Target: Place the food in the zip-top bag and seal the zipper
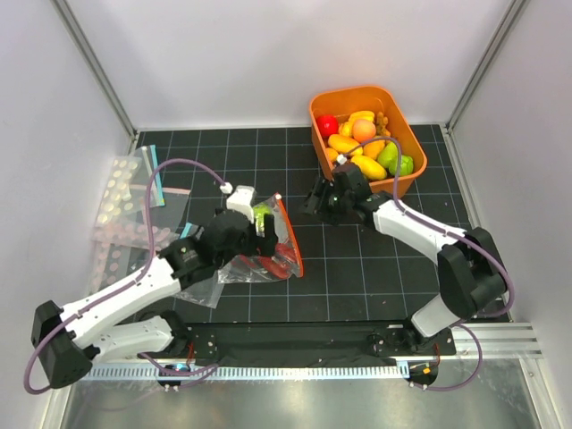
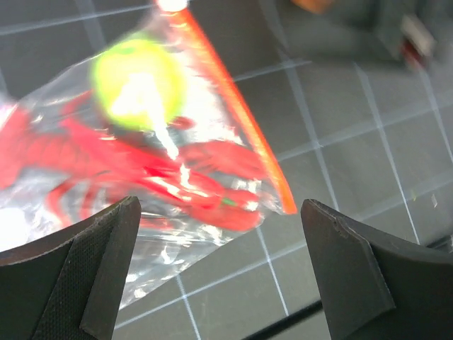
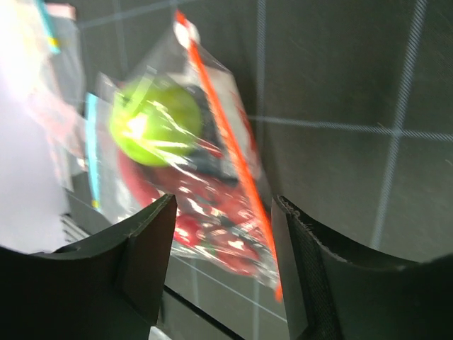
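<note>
A clear bag point(image 1: 234, 271) lies on the dark tiled table, with an orange zipper strip point(image 1: 291, 238) along its right side. Inside are a round green food item point(image 3: 157, 122) and a red lobster-like item point(image 2: 152, 166). A small white piece, likely the slider point(image 2: 172, 4), sits at the strip's far end. My left gripper point(image 1: 262, 241) is open above the bag and covers part of it in the top view; its fingers point(image 2: 99, 269) have nothing between them. To the right of the strip, my right gripper point(image 1: 315, 198) hovers open and empty. Whether the strip is sealed cannot be told.
An orange bin point(image 1: 413, 159) full of toy food stands at the back right. Other flat clear bags point(image 1: 125, 201) lie at the left. Free tiles point(image 1: 344, 277) spread out right of the bag.
</note>
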